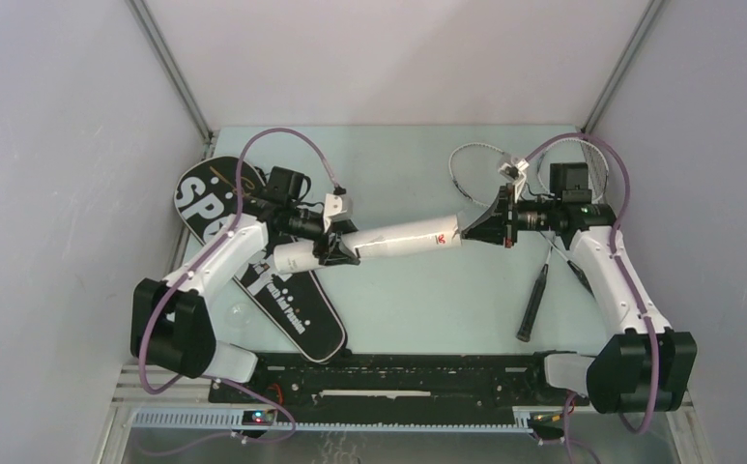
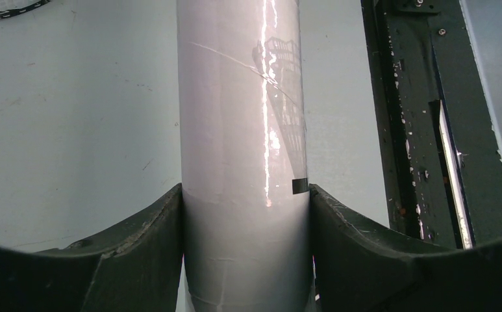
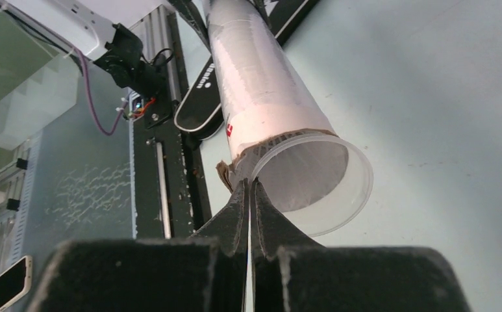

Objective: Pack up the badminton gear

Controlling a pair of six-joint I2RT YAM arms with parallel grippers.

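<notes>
My left gripper is shut around a long white shuttlecock tube (image 1: 408,239), held nearly level above the table and slanting slightly up to the right. In the right wrist view, the tube's right end shows a torn brown edge. A clear plastic cap (image 3: 363,188) sits at that end, its rim toward the camera; whether it overlaps the tube's edge I cannot tell. My right gripper is shut with its tips at the cap's rim, pinching the thin plastic. Two rackets lie at the right, one with a black handle (image 1: 533,304).
Under the left arm lies a black racket bag (image 1: 292,304) with white lettering. A small clear round piece (image 1: 237,316) lies at the table's left. The middle of the table (image 1: 417,309) is bare.
</notes>
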